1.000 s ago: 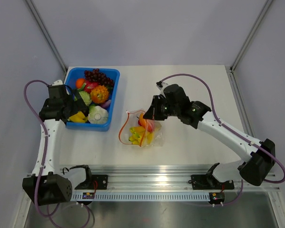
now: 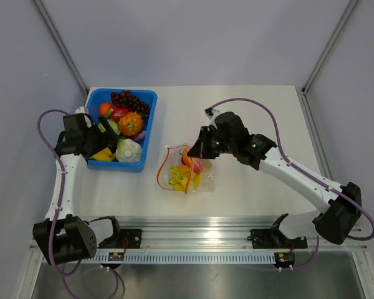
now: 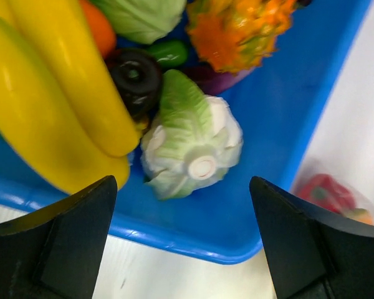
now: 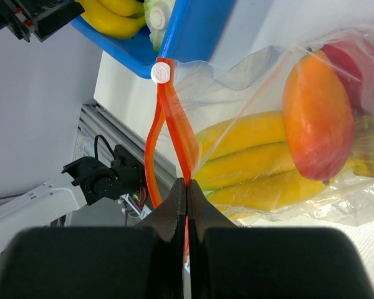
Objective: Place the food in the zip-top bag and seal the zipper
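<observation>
A clear zip top bag (image 2: 204,181) with an orange zipper lies on the table, its mouth spread to the left. Inside it are yellow bananas (image 4: 262,156) and a red-orange mango (image 4: 318,118), with another red item behind. My right gripper is shut on the bag's orange zipper edge (image 4: 177,134). My left gripper is open over the blue bin, nothing between its fingers. A pale cauliflower with green leaves (image 3: 193,146) lies beneath the gap, and bananas (image 3: 56,93) lie beside the left finger.
The blue bin (image 2: 129,167) also holds grapes (image 2: 128,99), an orange spiky fruit (image 2: 131,123), a purple eggplant (image 3: 215,80) and a green cabbage (image 3: 143,15). Its right wall rises between the left gripper and the bag. The table right of the bag is clear.
Over the bin, my left arm has swung a little right. The right gripper stays at the bag's edge, and the bag mouth has shifted only slightly.
</observation>
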